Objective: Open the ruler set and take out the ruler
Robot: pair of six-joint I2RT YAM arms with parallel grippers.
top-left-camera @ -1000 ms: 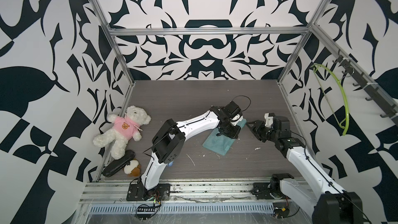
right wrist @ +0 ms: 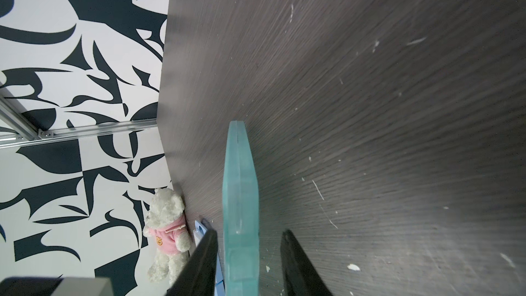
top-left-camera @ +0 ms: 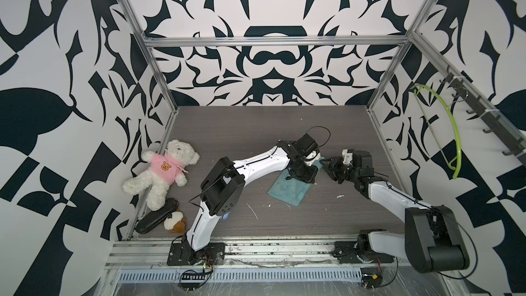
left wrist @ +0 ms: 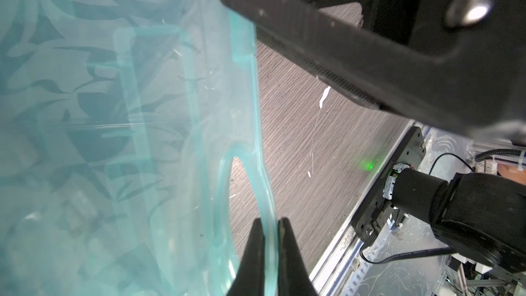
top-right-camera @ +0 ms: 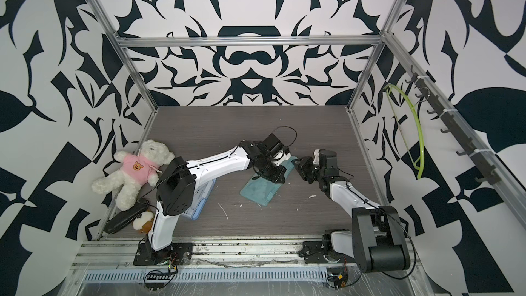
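Observation:
A translucent teal ruler set case [top-left-camera: 286, 190] [top-right-camera: 254, 191] is held in my left gripper at mid-table; in the left wrist view its clear face fills the left side, its edge between the fingertips. My right gripper faces the case's end from the right, fingers apart on either side of the narrow teal edge [right wrist: 239, 170]; whether they touch it is unclear. The ruler itself cannot be told apart inside the case.
A white teddy bear [top-left-camera: 164, 170], a black case [top-left-camera: 150, 221] and a small brown-and-white plush [top-left-camera: 174, 222] lie at the left. A blue-and-clear object [top-right-camera: 200, 202] is partly under the left arm. The back of the table is clear.
My right arm has moved up and left, bringing its gripper closer to the teal case. The left arm and case look unchanged.

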